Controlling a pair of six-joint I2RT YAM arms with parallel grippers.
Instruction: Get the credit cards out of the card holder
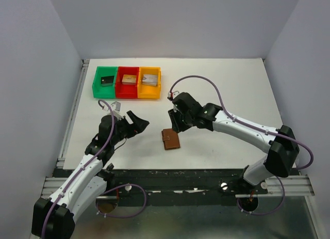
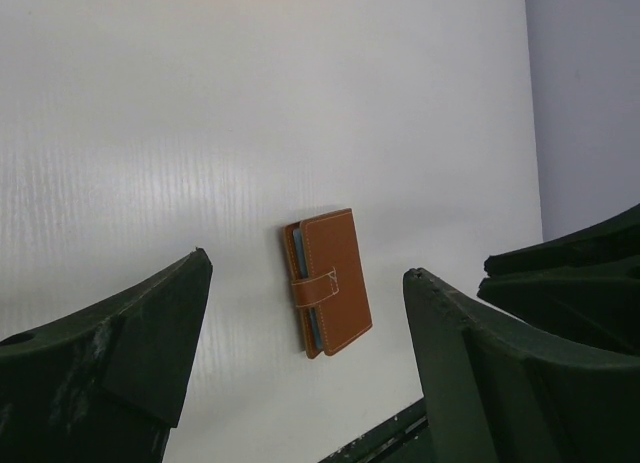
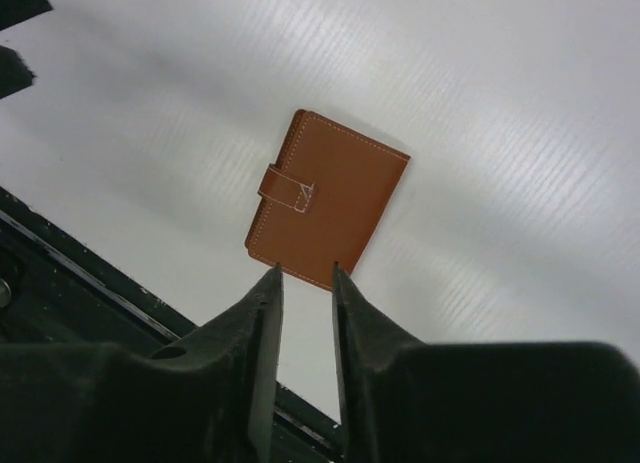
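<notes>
A brown leather card holder lies flat on the white table, closed by a strap over its left edge. In the left wrist view, grey-blue card edges show along the open side of the holder; the cards themselves are hidden inside. My right gripper is just behind the holder and above it, its fingertips apart by a narrow gap with nothing between them; in its wrist view the whole holder is visible beyond the tips. Off to the left, my left gripper hangs wide open and empty.
At the back left stand a green bin with a black item, a red bin with a tan stack, and a yellow bin with a pale stack. The table's right side is clear except for the right arm.
</notes>
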